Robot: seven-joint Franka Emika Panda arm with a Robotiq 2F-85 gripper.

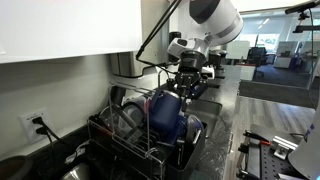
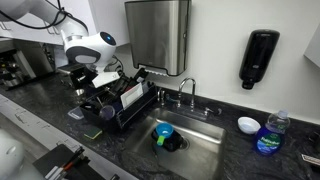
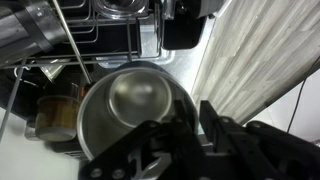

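A grey round bowl (image 3: 98, 128) sits in the dish rack (image 3: 88, 40), its hollow side facing the wrist camera. My gripper is at the bowl's right rim, with its dark fingers close together and a narrow gap between them. The rim passes near the fingertips; whether they touch it cannot be told. In exterior view 1 the gripper (image 1: 187, 88) points down over the rack's far end, just above the blue dishes (image 1: 166, 113). The arm blocks much of the rack in exterior view 2.
An amber-brown cup (image 3: 57, 117) stands left of the bowl. Beyond the rack, the sink (image 2: 190, 147) holds a blue cup (image 2: 164, 130). A white bowl (image 2: 248, 125) and a blue soap bottle (image 2: 271, 134) stand on the right counter.
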